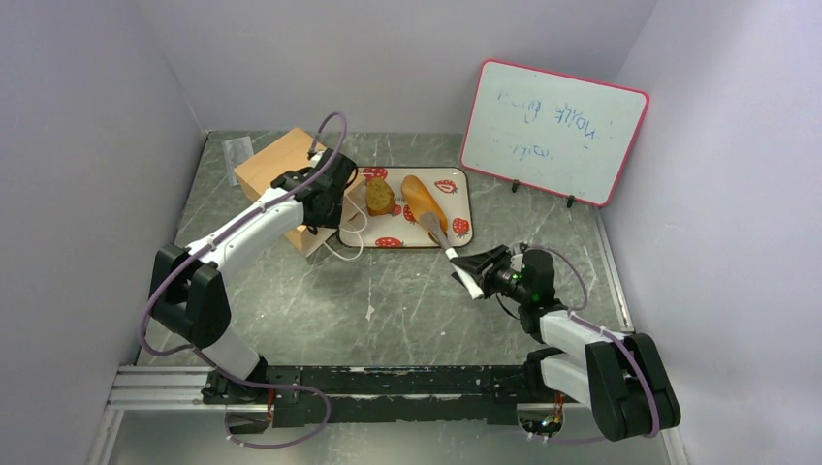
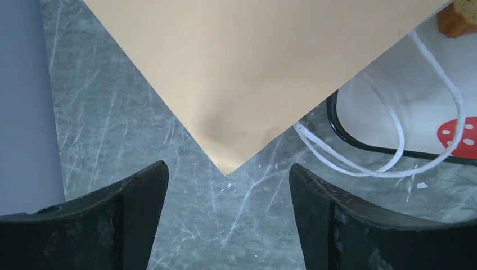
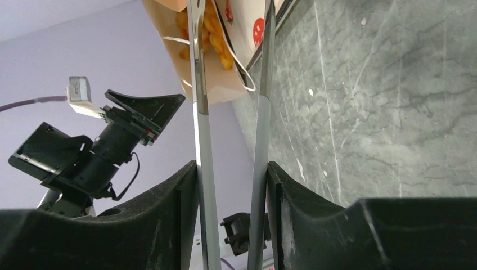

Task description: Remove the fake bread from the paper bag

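Observation:
The tan paper bag [image 1: 271, 167] lies on its side at the left, its mouth and white handles [image 1: 361, 247] towards the tray. Golden-brown fake fried food [image 3: 214, 35] shows inside it in the right wrist view. On the tray are a long bread [image 1: 421, 197] and a smaller brown bread [image 1: 380, 197]. My left gripper hangs open over the bag's lower corner, nothing between its fingers. Shut on a pair of metal tongs [image 3: 203, 135], my right gripper is in front of the tray. The tongs' arms stand apart; their tips are cut off in that view.
The strawberry-patterned tray [image 1: 452, 174] fills the table's back middle. A whiteboard [image 1: 553, 126] stands at the back right, and a clear plastic piece [image 1: 236, 155] lies behind the bag. The grey table's front middle is bare.

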